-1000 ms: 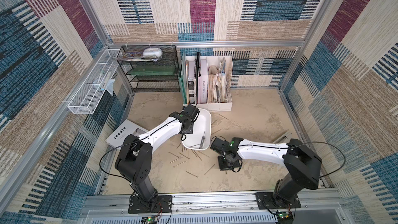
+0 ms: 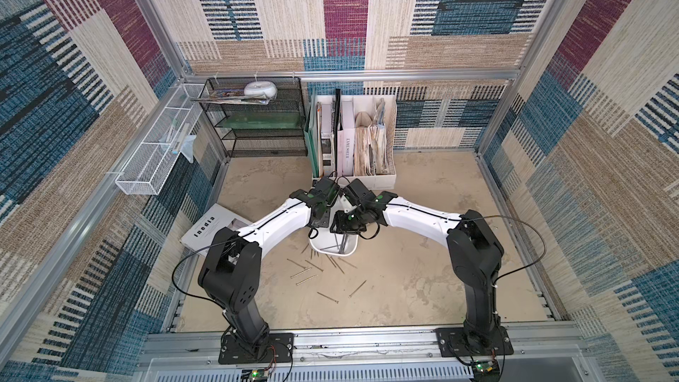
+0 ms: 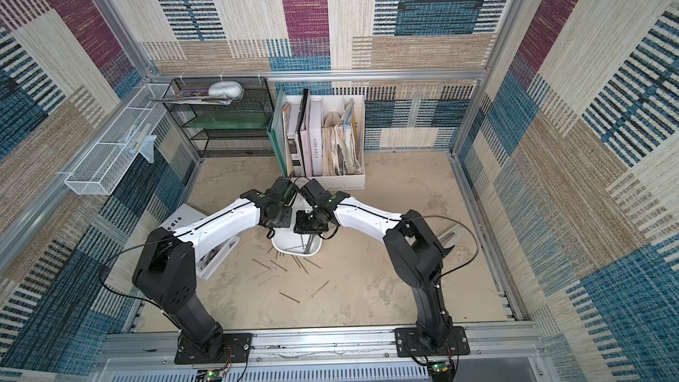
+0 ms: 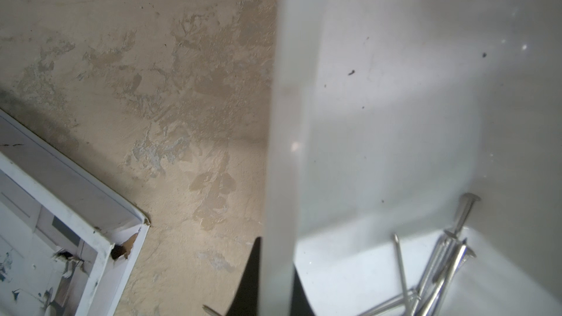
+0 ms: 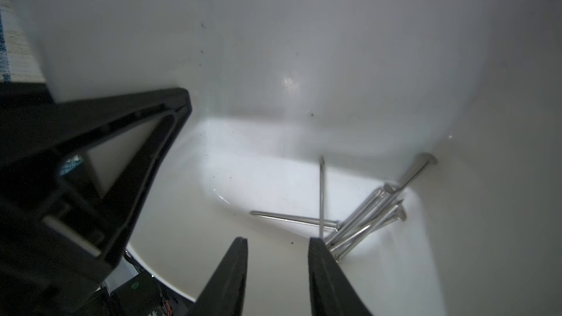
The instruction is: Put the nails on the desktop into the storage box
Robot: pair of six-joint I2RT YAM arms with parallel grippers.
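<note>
The white storage box [image 2: 334, 249] stands mid-desk under both arms. My left gripper is shut on its left rim [image 4: 287, 140], one finger each side. In the right wrist view, my right gripper hangs over the inside of the box, its fingers [image 5: 229, 269] apart with nothing seen between them. Several nails [image 5: 366, 216] lie in a heap at one end of the box floor, with one thin nail [image 5: 321, 190] pointing away from it. On the desk in front of the box lie several loose nails [image 2: 327, 297].
A white file holder [image 2: 375, 181] full of papers stands behind the box. At the left lies a white box-like item marked "inedia" [image 2: 212, 225], with a black wire rack [image 2: 265, 145] farther back. The desk to the right is mostly clear.
The right gripper has swung from over the desk, front right of the box, up and left to above the box, now close beside the left gripper. The left arm and the box look still.
</note>
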